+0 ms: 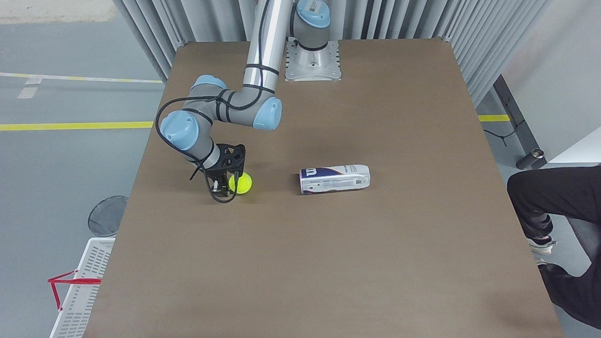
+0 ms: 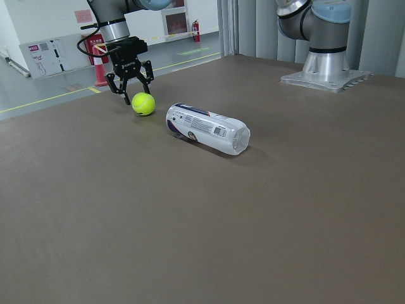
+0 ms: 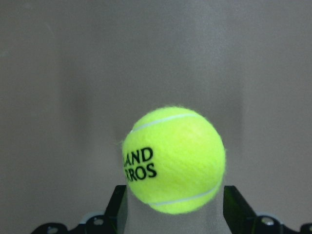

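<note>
A yellow-green tennis ball rests on the brown table at the left-middle, with black lettering and white seams in the wrist view. My black gripper is open just beside and above it; its two fingertips show at the bottom of the wrist view, on either side of the ball's lower part. In the front view the gripper partly covers the ball. A white ball tube with blue label lies on its side to the right.
The table is otherwise clear. The robot base stands at the back. Off the left edge are a white perforated basket and a mesh bin; a seated person's legs are beyond the right edge.
</note>
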